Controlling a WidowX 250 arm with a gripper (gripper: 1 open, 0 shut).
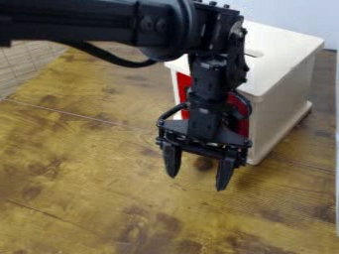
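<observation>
My black gripper (197,171) points down at the centre right of the view, its two fingers apart with nothing visible between them, over the wooden floor. Behind it stands a cream box (279,94) with a slot in its top and a red panel on its front, largely covered by my arm and gripper.
Open wooden surface (93,189) fills the left and front. A pale woven-looking edge (27,69) runs at the upper left, and a white wall is at the back right.
</observation>
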